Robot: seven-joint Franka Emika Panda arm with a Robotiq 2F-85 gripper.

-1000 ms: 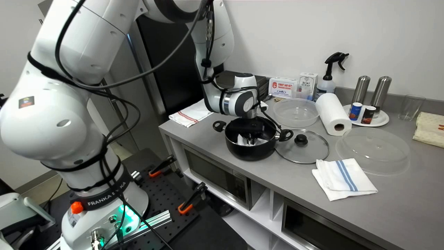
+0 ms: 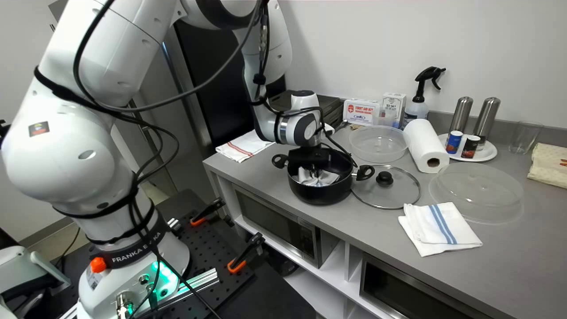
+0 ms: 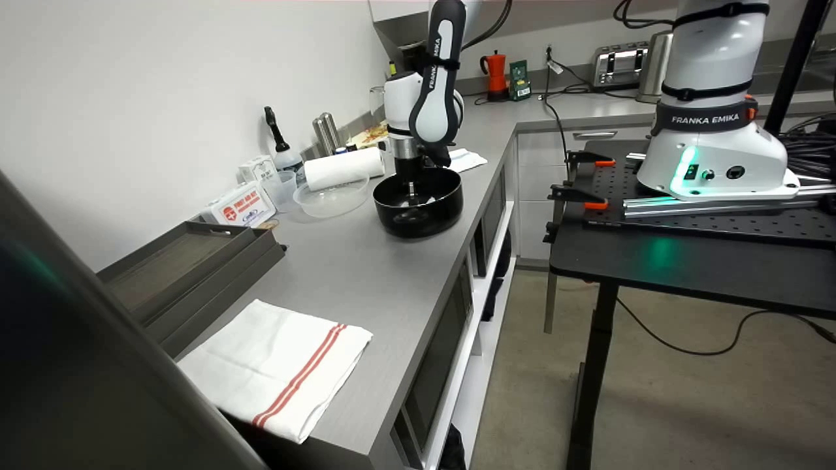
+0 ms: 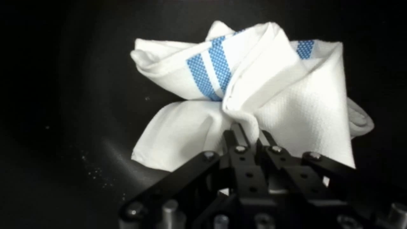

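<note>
A black two-handled pot [image 2: 320,194] stands on the grey counter with a crumpled white cloth [image 2: 317,177] inside it. In the wrist view this cloth [image 4: 305,103], white with blue stripes, bunches up around the fingertips. My gripper points down into the pot [image 3: 419,222] and is shut on a pinched fold of the cloth. Dark pot floor shows around the cloth's edges. How far the cloth is off the pot's bottom I cannot tell.
Right of the pot lie a glass lid [image 2: 401,190] and a folded blue-striped towel [image 2: 440,228]. Behind are a clear bowl [image 2: 378,144] and a paper towel roll [image 2: 426,146]. A red-striped towel [image 3: 282,368] and grey trays [image 3: 196,274] occupy the counter's other end.
The wrist and gripper have shifted slightly left and up over the pot. More of the white cloth shows inside it. The pot has not moved.
</note>
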